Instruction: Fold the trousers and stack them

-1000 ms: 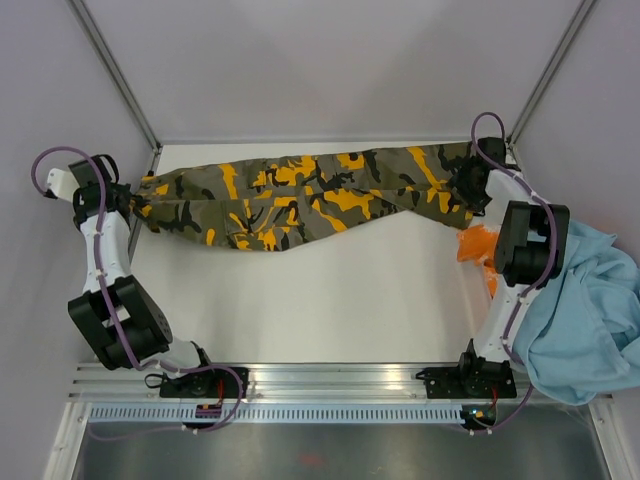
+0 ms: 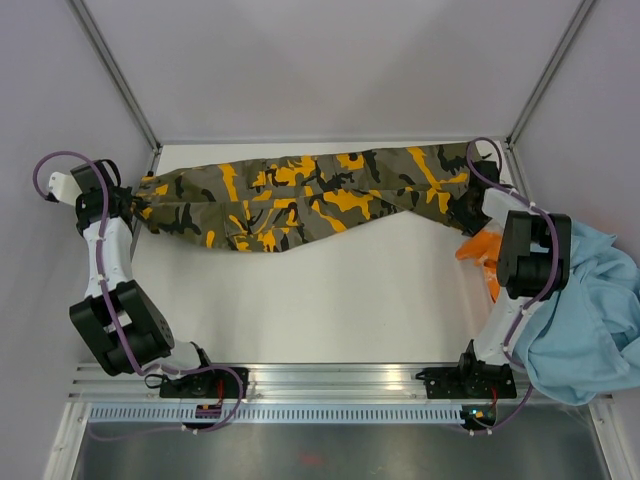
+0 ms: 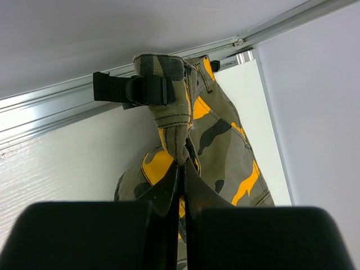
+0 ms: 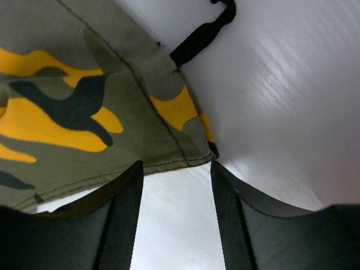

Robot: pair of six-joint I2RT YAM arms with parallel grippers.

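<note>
Camouflage trousers in olive, black and yellow lie stretched across the back of the white table. At their left end my left gripper is shut on the waistband, which in the left wrist view rises from the fingertips with a black buckle strap. My right gripper is at the right end, low over a hem corner; in the right wrist view its fingers are apart, one either side of that corner's lower edge, and a black cord lies beside it.
An orange cloth lies below the right end, and a big light-blue cloth fills the lower right, beside my right arm. The front and middle of the table are otherwise clear.
My right gripper has moved toward the front of the table over the last second, to the lower corner of the trousers. The left gripper and trousers look nearly unchanged.
</note>
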